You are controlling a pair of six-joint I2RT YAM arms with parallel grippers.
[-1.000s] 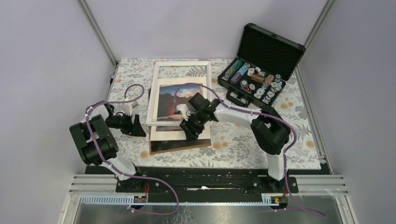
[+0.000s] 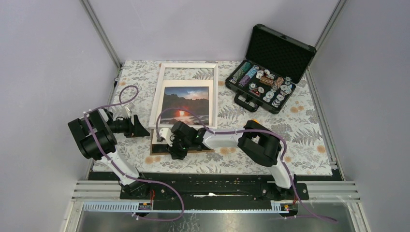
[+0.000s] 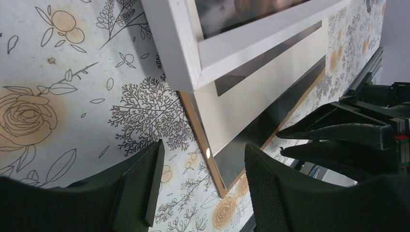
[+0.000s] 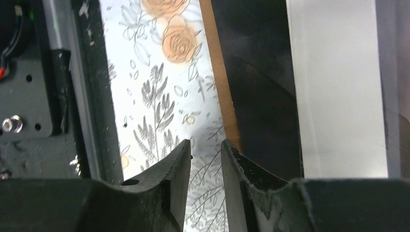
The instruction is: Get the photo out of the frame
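Note:
The white frame (image 2: 156, 96) lies on the table with the sunset photo (image 2: 186, 105) and its pale mat visible inside. Below its near bar, a pale mat strip (image 3: 251, 104) and a dark panel with a brown edge (image 3: 196, 130) stick out. My left gripper is open over the panel's left corner, nothing between its fingers. At the panel's near edge is my right gripper, its fingers a narrow gap apart. Tablecloth shows through that gap, and the brown edge runs behind one finger (image 4: 234, 166); any grip is unclear.
An open black case (image 2: 263, 79) of poker chips stands at the back right. Patterned cloth (image 2: 270, 145) lies clear to the right of the frame. The right arm (image 2: 227, 139) reaches across the near side.
My right gripper came down from over the mat to the near edge and shifted left. The brown-edged panel moved left, the frame's near end slightly too. The left gripper shifted only slightly.

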